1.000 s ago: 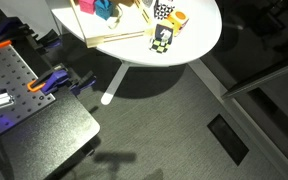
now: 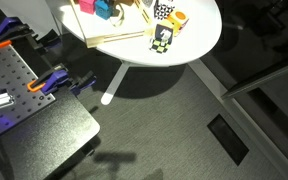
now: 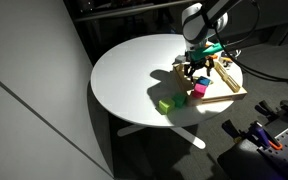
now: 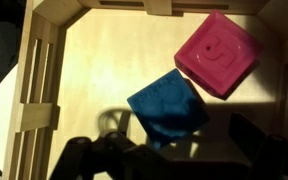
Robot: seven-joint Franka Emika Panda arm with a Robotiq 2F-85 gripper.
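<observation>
A blue cube (image 4: 169, 107) lies turned at an angle on the floor of a wooden tray (image 4: 32, 117). Beside it, towards the upper right in the wrist view, is a pink-red cube (image 4: 219, 53) with a curved mark on top. My gripper is open, its dark fingers spread at the bottom of the wrist view, near the blue cube's lower side. Nothing is visibly clamped. In exterior view 2 the arm reaches down into the tray, with the blue cube (image 3: 203, 82) and pink cube (image 3: 201, 91) close by.
Green blocks (image 3: 166, 105) stand outside the tray on the white table (image 3: 124, 75). Past the tray's other side sit a checkered block (image 2: 162, 39) and an orange one (image 2: 178, 18). The table's far left portion in exterior view 2 is bare.
The blue block sits still in exterior view 1, but the pale loop beside it has shifted a little.
</observation>
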